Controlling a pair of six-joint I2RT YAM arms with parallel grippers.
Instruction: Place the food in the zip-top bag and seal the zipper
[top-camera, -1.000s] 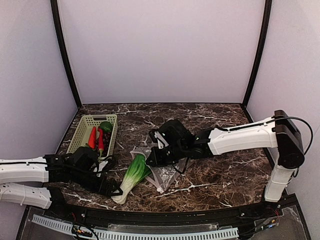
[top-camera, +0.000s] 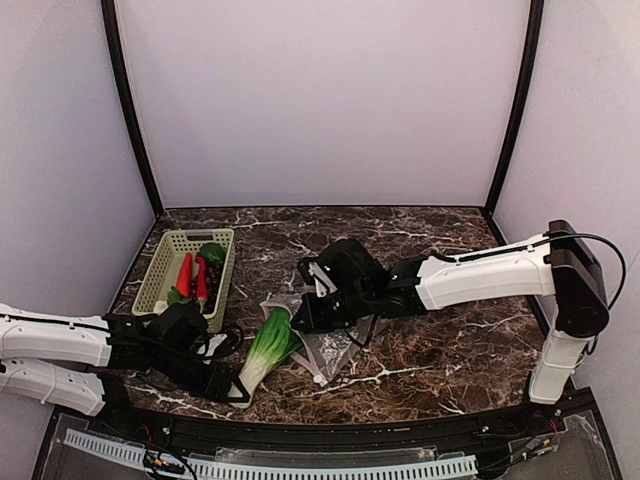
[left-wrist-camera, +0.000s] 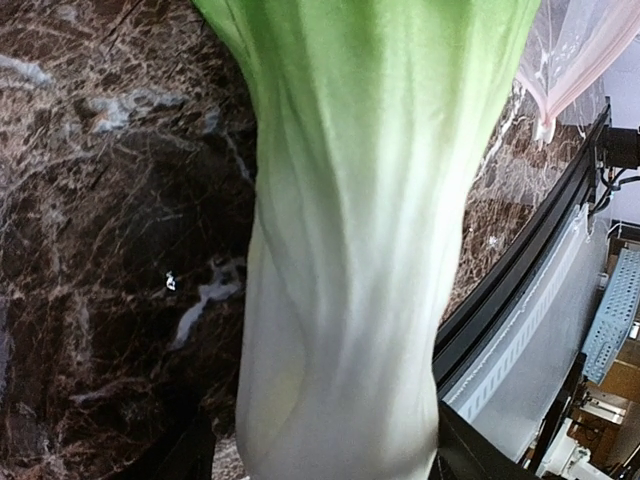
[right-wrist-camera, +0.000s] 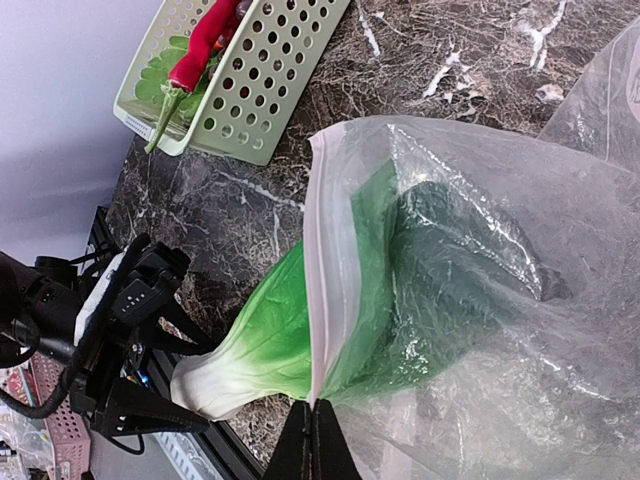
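A bok choy lies with its leafy top inside the clear zip bag, its white stalk sticking out toward the front left. My left gripper is at the stalk's base, fingers part open either side of it; whether they touch it I cannot tell. My right gripper is shut on the bag's pink-edged rim, holding it over the leaves.
A pale green basket with red peppers and other produce stands at the back left. The table's back and right are mostly bare. A dark rail runs along the front edge.
My left gripper and arm have shifted slightly right along the stalk's base. The right arm and bag look unchanged.
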